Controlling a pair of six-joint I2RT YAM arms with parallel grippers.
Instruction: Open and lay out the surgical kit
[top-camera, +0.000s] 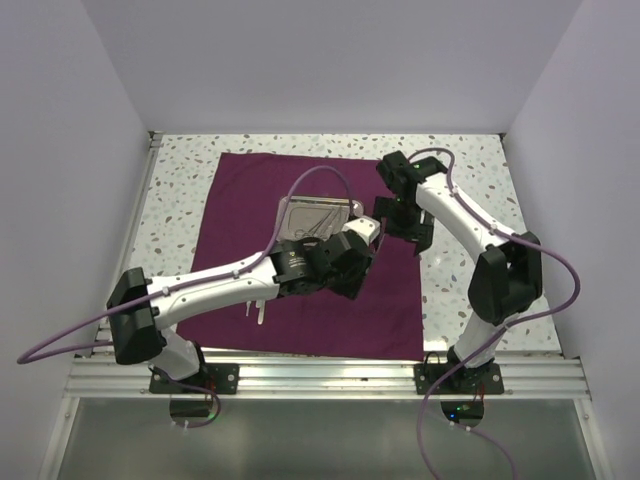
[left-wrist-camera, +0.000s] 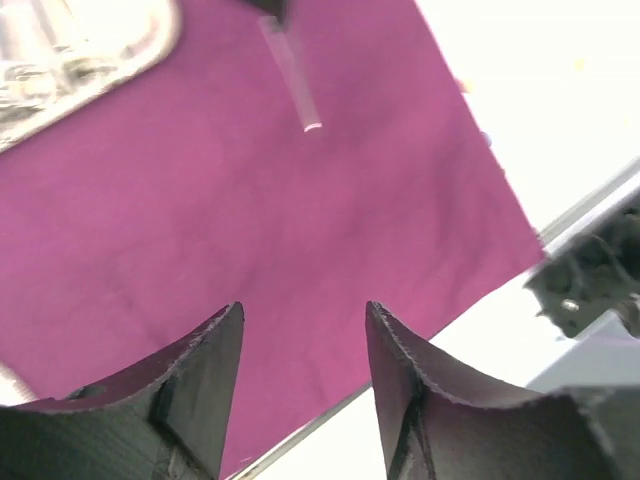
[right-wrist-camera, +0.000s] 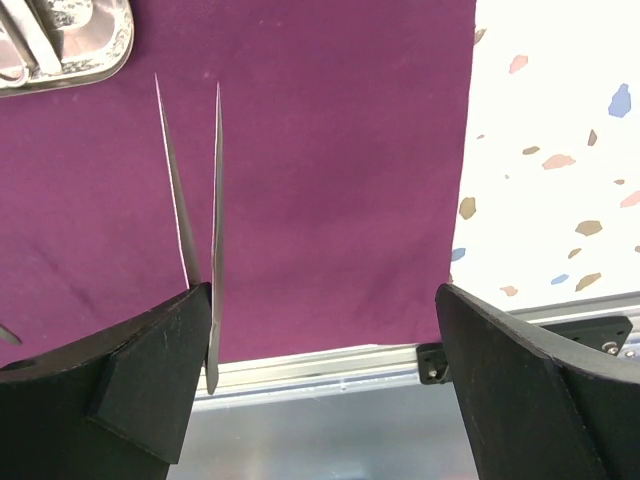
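On the purple cloth (top-camera: 250, 190) sits a metal tray (top-camera: 305, 215) holding several instruments, partly seen in both wrist views. My left gripper is over the cloth, fingers apart, nothing visible between them. My right gripper is open beside the tray; a pair of thin upright blades, likely tweezers (right-wrist-camera: 218, 180), stands at its left finger, and I cannot tell if they touch it. In the top view, a few long instruments (top-camera: 261, 310) lie in front of my left arm on the cloth.
The speckled table (top-camera: 470, 170) is bare around the cloth. Metal rails (top-camera: 300, 370) run along the front edge. The cloth's front right part is clear.
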